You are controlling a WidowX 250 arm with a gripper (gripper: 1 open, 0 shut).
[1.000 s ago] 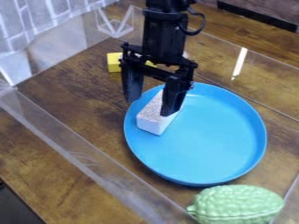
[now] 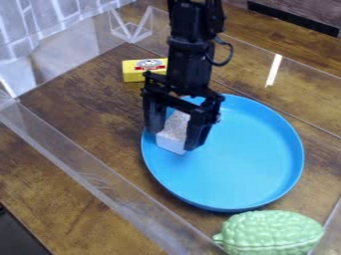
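Note:
The black gripper (image 2: 178,121) hangs over the left part of a round blue plate (image 2: 240,164), its two fingers lowered on either side of a pale speckled block (image 2: 176,139) that sits on the plate. The fingers partly hide the block. Whether they touch it or grip it, I cannot tell.
A yellow item (image 2: 140,70) with a red and white label lies behind the arm on the wooden table (image 2: 74,120). A green, bumpy vegetable (image 2: 266,234) lies at the front right. Clear plastic edges run along the left and front. The table's left part is bare.
The gripper has come down around the pale block, and its fingers look nearer each other than before. The plate and other objects are where they were.

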